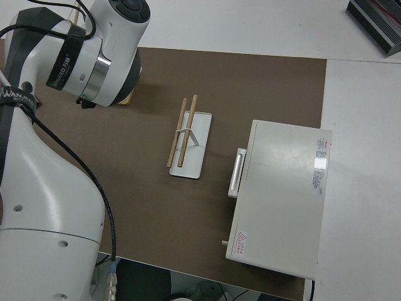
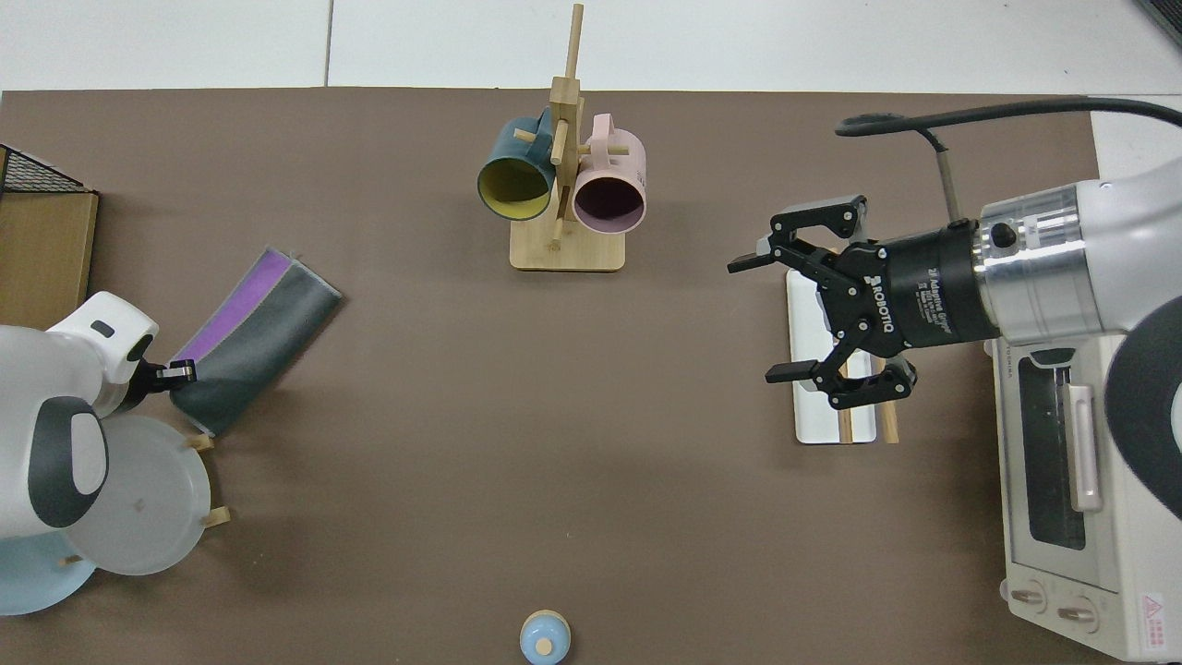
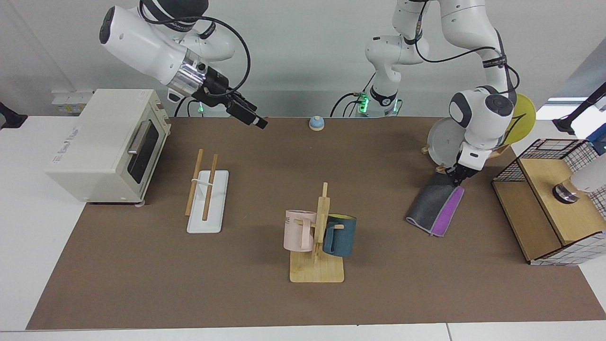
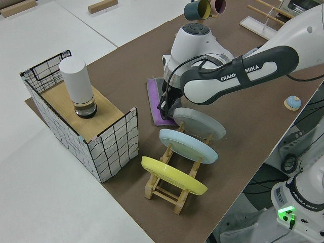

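A folded dark grey cloth [image 2: 254,353] with a purple side lies on the brown mat at the left in the top view. My left gripper [image 2: 177,375] is at its near end, low over it; whether it grips the cloth is hidden. In the left view that gripper [image 3: 457,177] sits at the cloth [image 3: 424,206]'s upper end. My right gripper [image 2: 749,320] hangs open, fingers wide apart, above and beside a white board [image 2: 814,417] with wooden bars, with nothing between its fingers.
A mug tree [image 2: 565,253] holds a teal and a pink mug. A plate rack with plates [image 2: 138,499], a wire basket [image 3: 524,224], a toaster oven [image 2: 1105,582] and a small blue object [image 2: 544,641] surround the clear middle of the mat.
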